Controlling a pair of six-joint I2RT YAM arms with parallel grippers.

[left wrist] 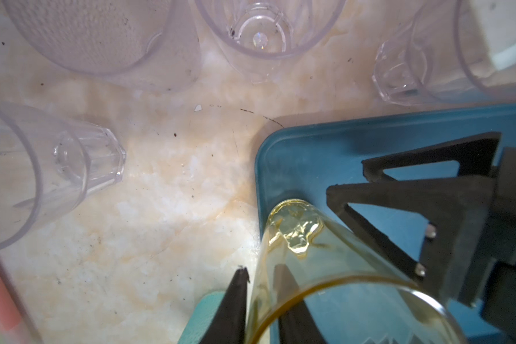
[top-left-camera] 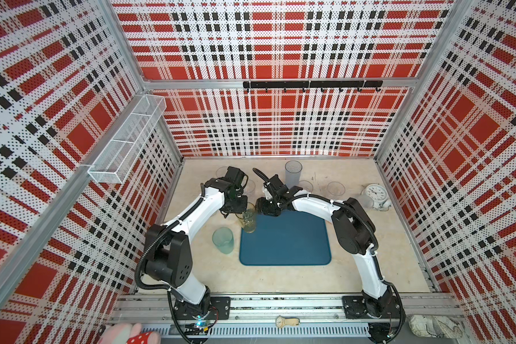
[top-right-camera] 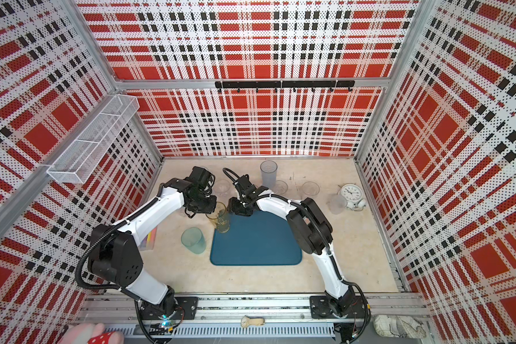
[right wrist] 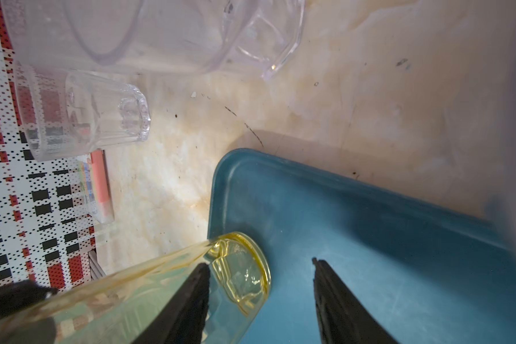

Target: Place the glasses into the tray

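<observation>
An amber glass (left wrist: 304, 232) tilts over the left end of the blue tray (top-left-camera: 286, 240), its base above the tray's far left corner. My left gripper is shut on this glass, with its thin wall between the fingers. Close to its right side is my right gripper, which stands open and grips nothing. A green glass (top-left-camera: 223, 240) stands on the table left of the tray. Behind the tray stand a tall greyish glass (top-left-camera: 293, 172) and several clear glasses, including one clear glass (top-left-camera: 336, 188) farther right.
A white clock (top-left-camera: 376, 193) sits at the back right, with a clear glass beside it. The two grippers are very near each other at the tray's far left corner. Most of the tray floor is bare.
</observation>
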